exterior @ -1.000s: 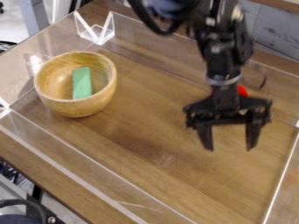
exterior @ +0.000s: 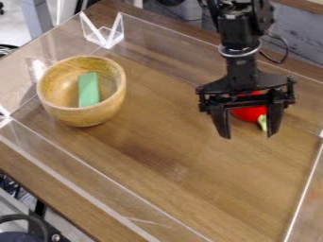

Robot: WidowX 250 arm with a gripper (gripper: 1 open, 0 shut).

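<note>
My black gripper [exterior: 246,129] hangs at the right side of the table, pointing down, its two fingers spread open. Just behind it sits a red object [exterior: 252,110] with a pale green part at its right, partly hidden by the gripper. Whether the fingers touch it, I cannot tell.
A wooden bowl [exterior: 60,95] holding a green block [exterior: 89,90] stands at the left. A small clear V-shaped item [exterior: 104,33] is at the back left. The middle and front of the wooden table [exterior: 164,180] are clear. Clear walls edge the table.
My gripper has moved up in the view, toward the back of the table, and now appears sharp where it was blurred. The bowl and block are unchanged.
</note>
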